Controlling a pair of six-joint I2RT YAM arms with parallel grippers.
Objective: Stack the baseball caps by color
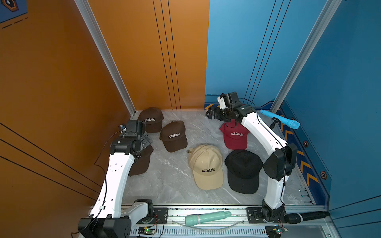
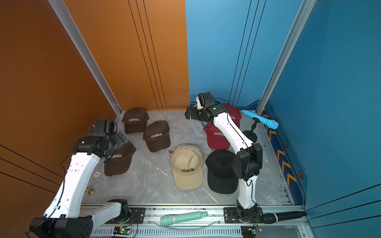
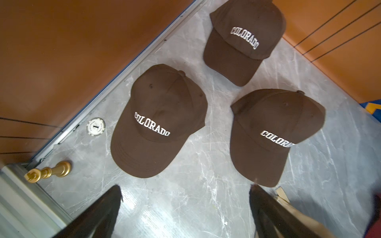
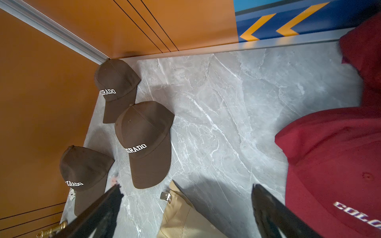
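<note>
Three brown COLORADO caps lie apart at left: back [image 1: 150, 117], middle [image 1: 171, 134], front-left [image 3: 156, 107], the last partly under my left arm in the overhead views. My left gripper hangs above it, open and empty. A tan cap [image 1: 205, 166] and a black cap [image 1: 242, 172] lie in front. Two red caps, front [image 2: 216, 136] and back [image 2: 234, 111], sit at back right beneath my right arm. My right gripper is open and empty, raised left of the red caps.
A blue cylinder [image 2: 262, 119] sits along the right edge; a gold piece [image 3: 59, 169] and a white chip [image 3: 95, 127] lie by the left edge. The marble floor [image 4: 214, 87] is clear at back centre.
</note>
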